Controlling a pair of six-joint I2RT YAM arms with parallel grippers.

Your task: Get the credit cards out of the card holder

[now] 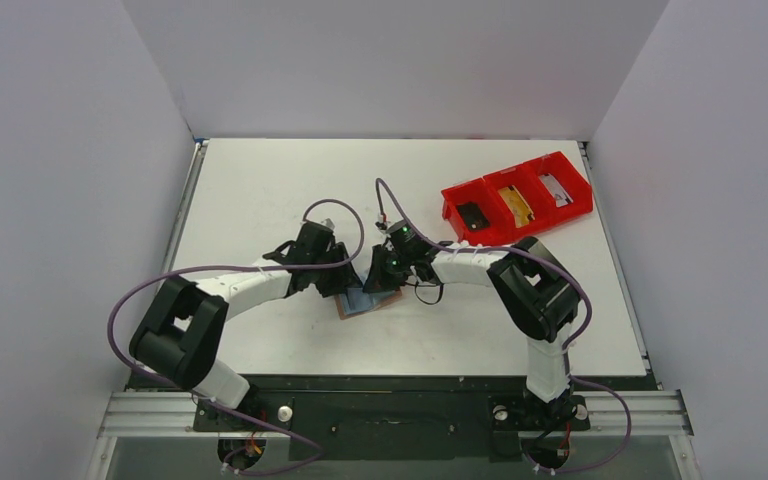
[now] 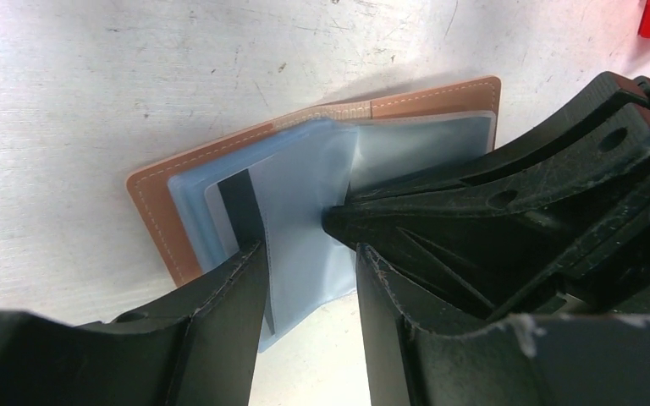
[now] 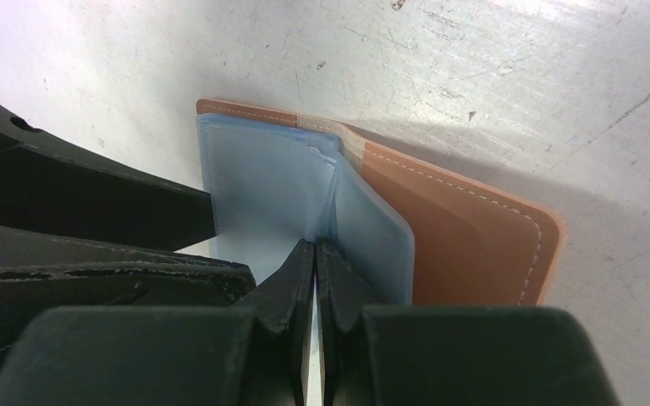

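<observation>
The brown card holder point(image 1: 349, 311) lies spread on the table, with clear bluish sleeves point(image 2: 309, 182) over its inside. One card with a black stripe point(image 2: 241, 205) shows within the raised left-hand sleeves. Over that side, my left gripper is open, its fingertips apart with a bent sleeve visible between them and nothing pinched. My right gripper is shut at the middle of the holder, its tips against the lifted sleeve point(image 3: 376, 228). Whether a thin sleeve edge is caught between those tips cannot be made out.
At the back right stands a red tray point(image 1: 484, 240) of three compartments, holding a black card point(image 1: 473, 216), yellow cards point(image 1: 516, 206) and pale cards point(image 1: 556, 190). Both grippers are close together over the holder. Bare table lies behind and in front of them.
</observation>
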